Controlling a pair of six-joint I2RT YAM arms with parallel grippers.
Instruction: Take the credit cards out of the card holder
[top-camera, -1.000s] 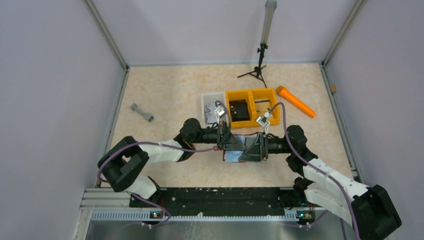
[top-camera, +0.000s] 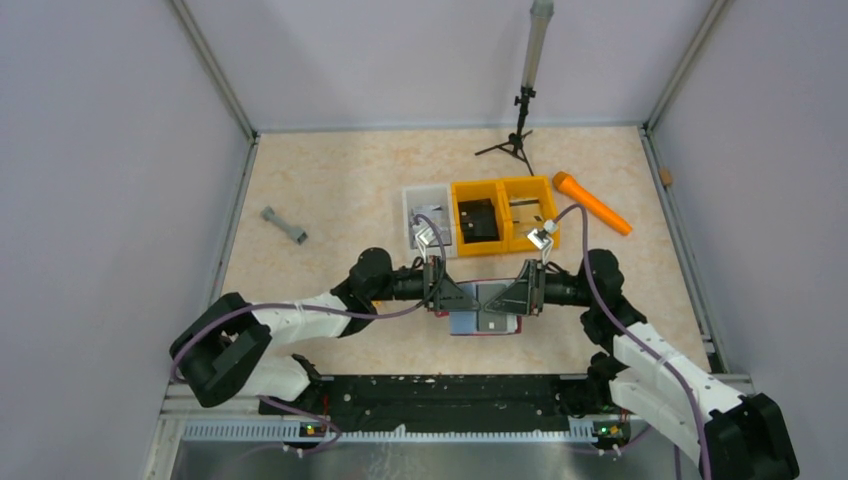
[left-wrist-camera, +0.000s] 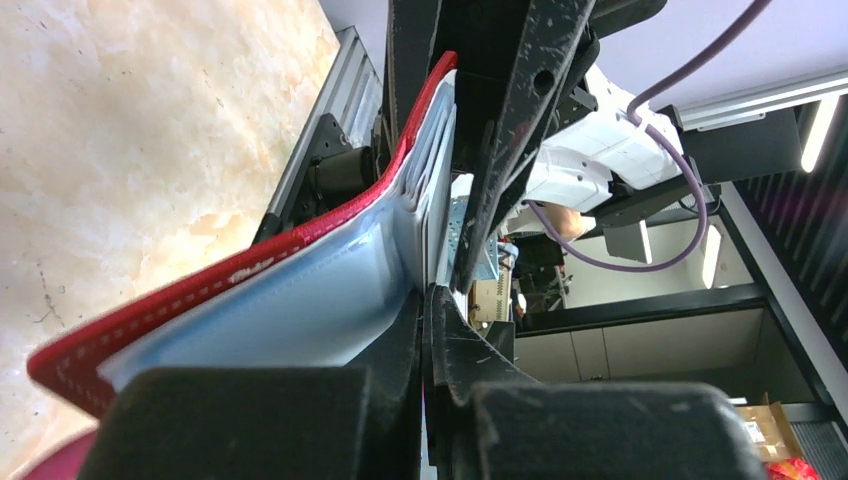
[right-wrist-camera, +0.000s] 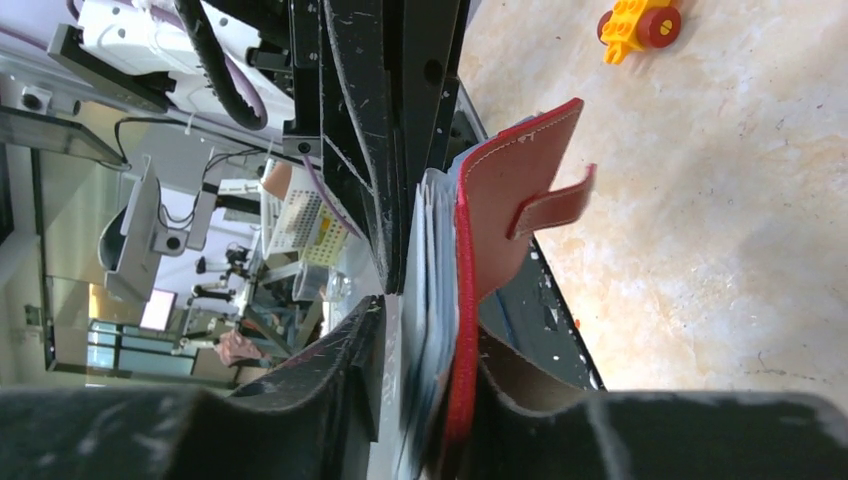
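Observation:
The open red card holder (top-camera: 485, 323) is held between the two arms at the front middle, with pale card sleeves or cards inside (left-wrist-camera: 290, 300) and a red strap (right-wrist-camera: 550, 208). My left gripper is shut at the stack's edge; whether anything thin is between its fingers is unclear. My right gripper is around the holder and its sleeves, its fingers apart on either side; whether it grips firmly cannot be told.
At the back stand a white bin (top-camera: 410, 205) and an orange bin (top-camera: 480, 186). An orange microphone (top-camera: 595, 205) lies back right, a grey tool (top-camera: 283, 225) at left. A small yellow toy car (right-wrist-camera: 632, 22) lies nearby.
The left arm has moved left and slightly toward the front, and the right gripper slightly rightward. More of the holder's middle shows between them in the top view.

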